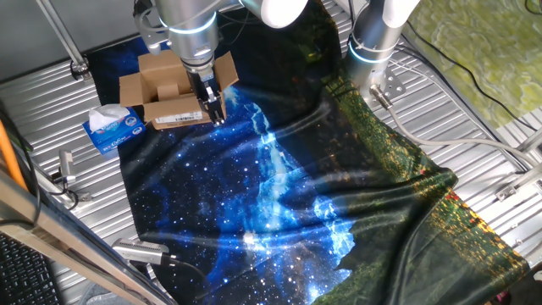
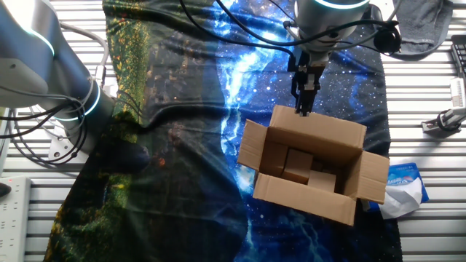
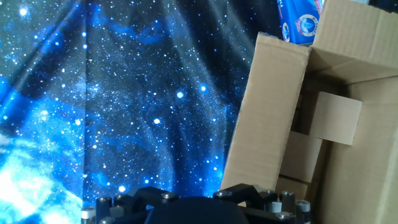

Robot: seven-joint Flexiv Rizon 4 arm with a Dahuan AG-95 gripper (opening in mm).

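An open cardboard box sits on the cloth, its flaps folded outward. Several small plain cardboard blocks lie inside, among them a pale block and a second block beside it in the wrist view. My gripper points down beside the box, over the cloth near one flap. The wrist view has the gripper at its bottom edge, fingers spread wide apart; it is open, with nothing visible between them. Exterior view 2 places the gripper just outside the box's flap.
A blue tissue box stands close beside the cardboard box. The starry, wrinkled cloth has broad free room. My own arm's base rises at the cloth's edge, with cables around it. A dark cable hangs near the gripper.
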